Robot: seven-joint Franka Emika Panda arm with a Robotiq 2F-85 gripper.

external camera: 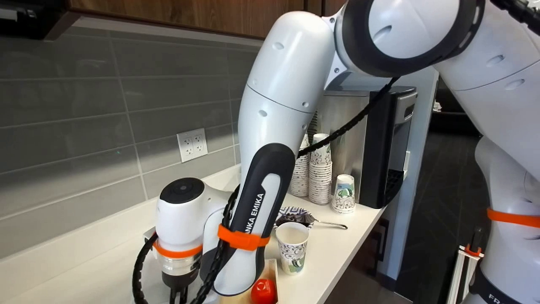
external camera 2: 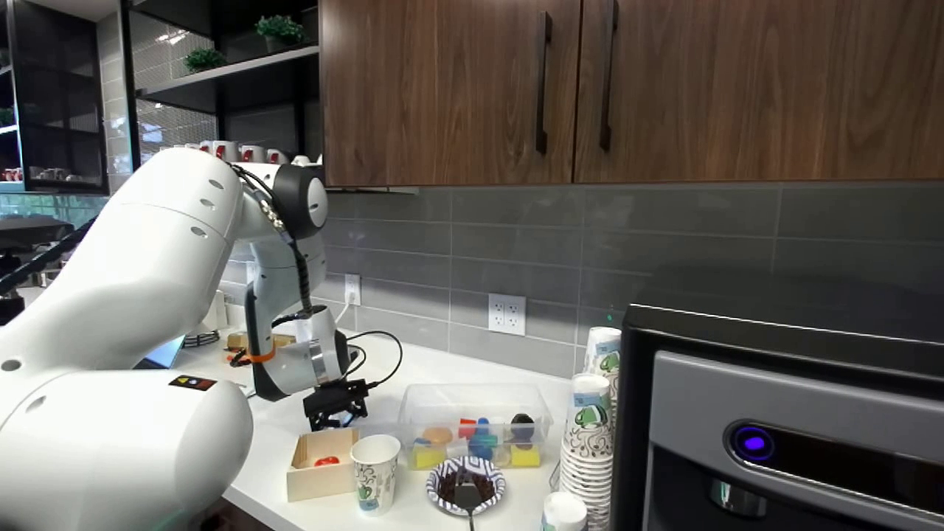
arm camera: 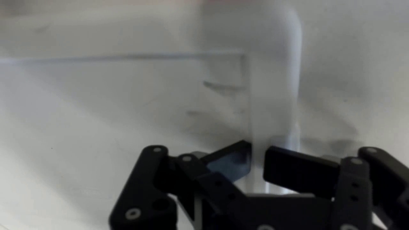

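A clear plastic piece with a rounded corner and a raised rim [arm camera: 273, 95] lies over the white counter in the wrist view. My gripper is low over it, nearly closed. One finger is on each side of the rim in that view; whether the pads touch it I cannot tell. In exterior view 2 the gripper [external camera 2: 338, 416] hangs behind an open wooden box [external camera 2: 320, 482] holding a red object [external camera 2: 327, 460]. Exterior view 1 shows only the upper part of the fingers [external camera: 173, 294], cut off by the frame's bottom edge.
Right of the gripper in exterior view 2 stands a clear bin [external camera 2: 474, 398] of colourful items. A paper cup [external camera 2: 375, 473] and a patterned bowl [external camera 2: 431, 490] with dark contents and a utensil are in front. Stacked cups [external camera 2: 586, 451] stand beside the dispenser [external camera 2: 690, 354].
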